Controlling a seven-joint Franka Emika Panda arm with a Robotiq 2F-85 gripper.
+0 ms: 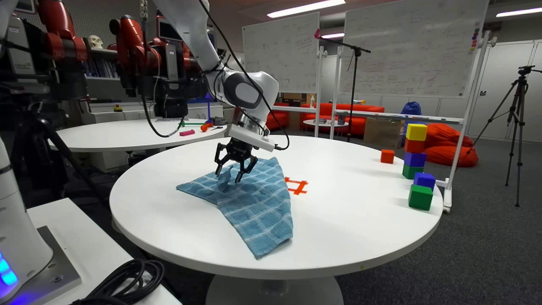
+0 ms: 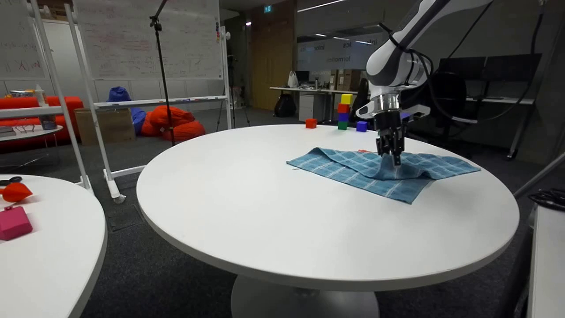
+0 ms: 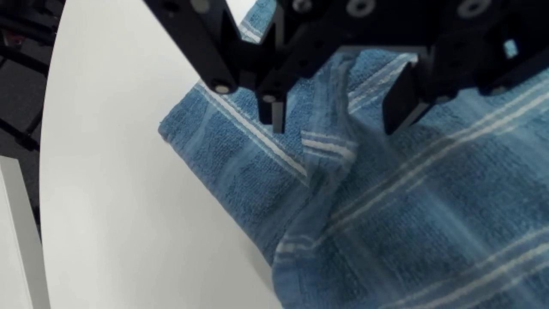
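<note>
A blue checked towel [image 1: 259, 203] with pale stripes lies spread and partly folded on the round white table [image 1: 355, 223]. Part of it stands up in a raised fold [image 3: 329, 134]. Over that fold hangs my gripper, its fingers [image 3: 278, 116] parted, one on each side of the raised cloth and not closed on it. From the first exterior view, the gripper [image 1: 229, 175] is low over the towel's middle, at its raised fold. In the second exterior view the fingertips [image 2: 397, 159] overlap the towel [image 2: 365, 175]; whether they touch it I cannot tell.
Red tape [image 1: 300, 188] marks the table right of the towel. At the right edge stand a stack of coloured blocks [image 1: 415, 152], a red block [image 1: 387, 156], a blue block [image 1: 424, 180] and a green block [image 1: 420, 197]. The table's middle right is bare.
</note>
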